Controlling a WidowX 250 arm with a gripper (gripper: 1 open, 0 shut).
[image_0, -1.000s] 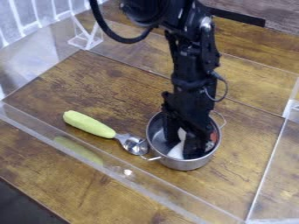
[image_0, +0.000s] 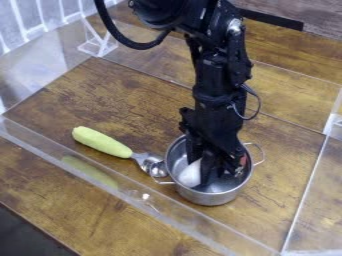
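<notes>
My black gripper (image_0: 201, 158) reaches down into a steel pot (image_0: 207, 191) at the lower centre of the camera view, its fingers inside the pot. A white item (image_0: 190, 173) shows in the pot beside the fingers, with a bit of something red at the right inside. The gripper's body hides most of what lies between its fingertips. A metal spoon with a pale green handle (image_0: 100, 141) lies on the wood to the left, its bowl next to the pot.
Clear plastic walls surround the wooden surface (image_0: 80, 95). Bare wood lies at the upper left, at the back and to the right of the pot. A clear edge runs diagonally in front of the pot.
The gripper has shifted and turned within the pot, its fingers now further left over the white item. The pot has moved slightly.
</notes>
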